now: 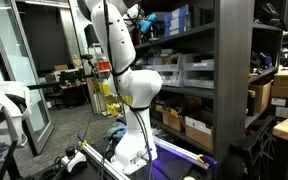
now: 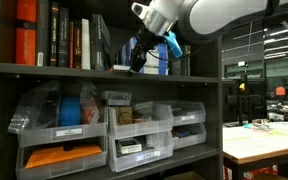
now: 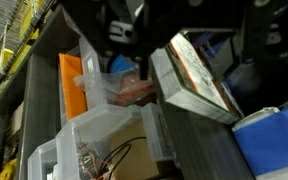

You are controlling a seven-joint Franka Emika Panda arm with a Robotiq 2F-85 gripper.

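My gripper is at the upper shelf, its dark fingers apart at the top of the wrist view. Between and beyond them a pale book with a green and red cover (image 3: 189,80) lies at the shelf edge; whether a finger touches it, I cannot tell. In exterior view 2 the gripper (image 2: 135,58) hangs in front of the row of books, partly dark against them. A blue book (image 3: 269,140) stands to the right in the wrist view.
Below the shelf board (image 2: 84,73) sit clear bins (image 2: 64,133), one holding a blue roll (image 2: 70,109) and one orange items (image 2: 62,154). Red and dark books (image 2: 25,35) fill the shelf's left part. Open room lies in front of the shelf.
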